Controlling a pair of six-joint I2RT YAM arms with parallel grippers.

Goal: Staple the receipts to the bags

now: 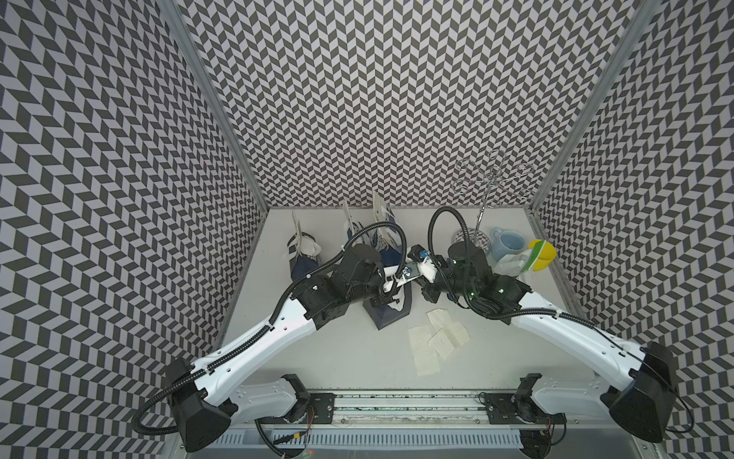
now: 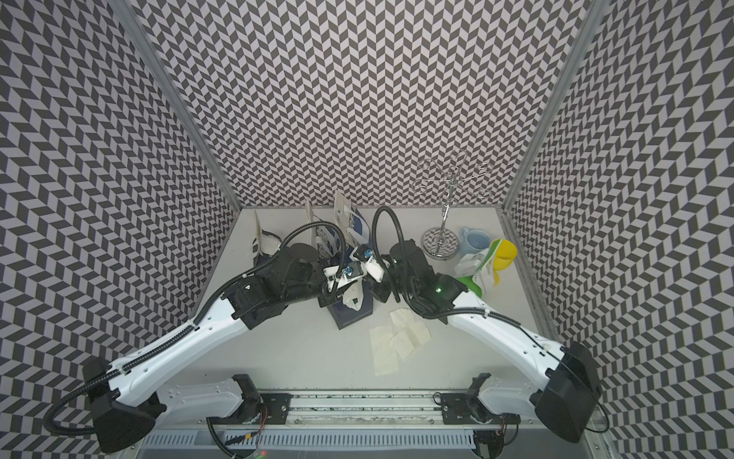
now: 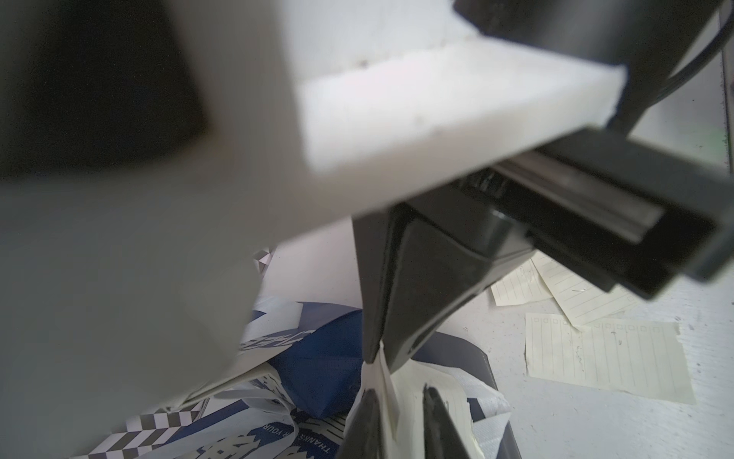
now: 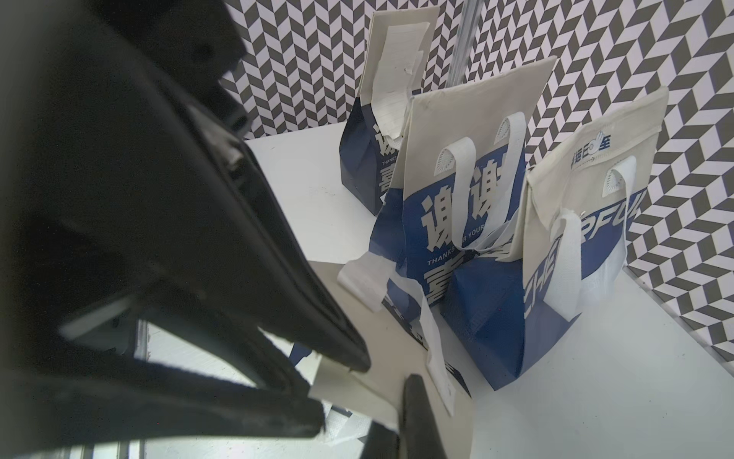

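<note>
A dark blue and cream paper bag (image 1: 382, 315) lies at the table's middle under both arms. My left gripper stands part open, with the bag's cream top edge and thin paper between its separated fingers. From the right, my right gripper meets it there, shut on a thin cream paper edge; whether that is bag or receipt I cannot tell. Loose lined receipts (image 3: 608, 352) lie flat on the table, some overlapping, to the right of the bag. No stapler can be made out in these views.
Upright bags stand behind: one with a pale slip on its front (image 4: 397, 72), a middle bag (image 4: 466, 176) and a near bag (image 4: 588, 222). At the right are a metal rack (image 2: 441, 243), a blue cup (image 2: 474, 240) and a yellow-green item (image 2: 503, 252). The front table is clear except for the lined receipts.
</note>
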